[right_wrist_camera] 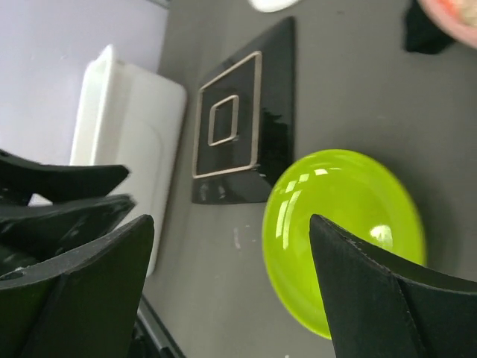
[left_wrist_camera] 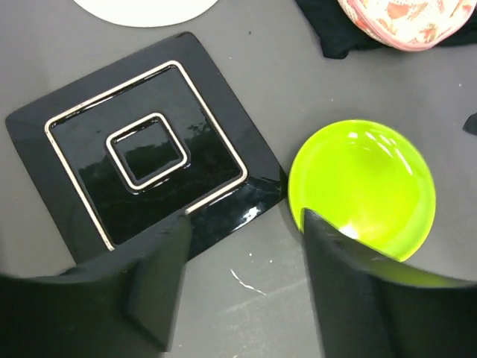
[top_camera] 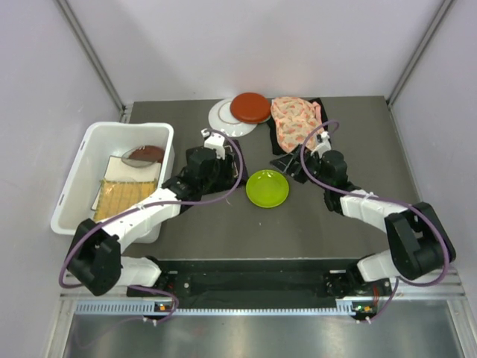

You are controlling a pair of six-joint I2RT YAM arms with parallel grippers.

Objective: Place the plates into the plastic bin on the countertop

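Observation:
A black square plate (left_wrist_camera: 82, 149) lies flat beside a lime green plate (top_camera: 267, 189) on the counter; in the top view the left arm covers much of the black one. My left gripper hangs above their near edges, part open, nothing between its fingers. My right gripper stands open and empty, just right of the green plate. The white plastic bin (top_camera: 65, 194) at left holds flat items, among them a brown round piece (top_camera: 153, 153) and a yellow ribbed one (top_camera: 123, 200).
At the back lie a white plate (top_camera: 220, 127), a red-brown plate (top_camera: 250, 107) and a pink patterned cloth (top_camera: 294, 119) on black fabric. The front middle and right of the counter are clear.

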